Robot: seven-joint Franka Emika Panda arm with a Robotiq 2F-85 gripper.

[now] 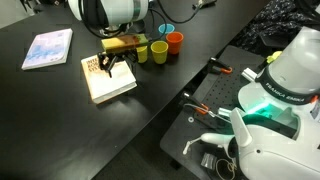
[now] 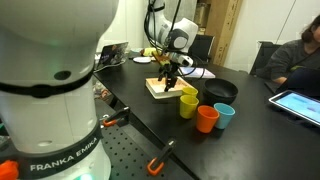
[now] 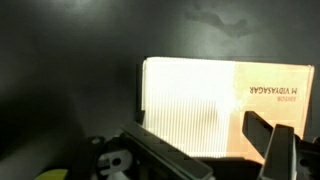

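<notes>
A thick book (image 1: 110, 82) with a cream and orange cover lies flat on the dark table. In the wrist view, the book (image 3: 265, 90) shows a striped part of its cover to the left and printed lettering to the right. Over its far part hangs my gripper (image 1: 121, 60), fingers pointing down. The dark fingers (image 3: 270, 137) stand apart at the bottom of the wrist view, so the gripper is open, and nothing shows held between them. Whether the fingertips touch the cover cannot be told.
Yellow cups (image 1: 159, 52), an orange cup (image 1: 175, 42) and a blue cup (image 2: 225, 115) stand close beside the book. A black bowl (image 2: 220, 93) sits past them. Another flat book (image 1: 48, 48) lies at the far left. The near left table is clear.
</notes>
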